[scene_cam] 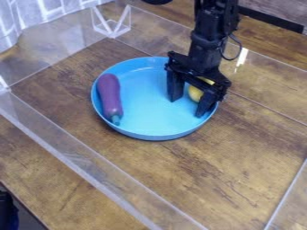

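Note:
A blue round plate [150, 117] sits on the wooden surface. A purple eggplant-like toy [109, 97] lies along its left side. On the right side lies a yellow object [203, 93], partly hidden by my black gripper [191, 101], which reaches down from the top with its fingers apart around the yellow object. Whether the fingers touch it is unclear.
Clear plastic walls run along the left and lower left. A clear plastic bracket [109, 24] stands at the top left. The wood below and right of the plate is clear.

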